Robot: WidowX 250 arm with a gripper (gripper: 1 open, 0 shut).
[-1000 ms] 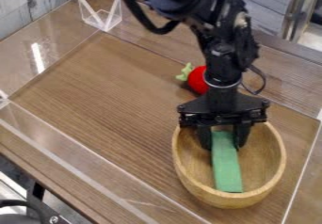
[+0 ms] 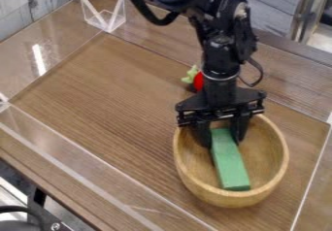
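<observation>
A wooden bowl sits at the right of the table, with a long green block lying inside it. My black gripper is over the bowl's back part, at the upper end of the block, and appears shut on it, though the fingertips are hard to make out. A red object with green leaves lies behind the gripper, partly hidden by it.
A clear plastic V-shaped stand stands at the back left. The left and middle of the wooden table are clear. A wall or raised edge runs along the back right.
The gripper has shifted slightly left and up in the view, and the bowl and green block have shifted a little the same way.
</observation>
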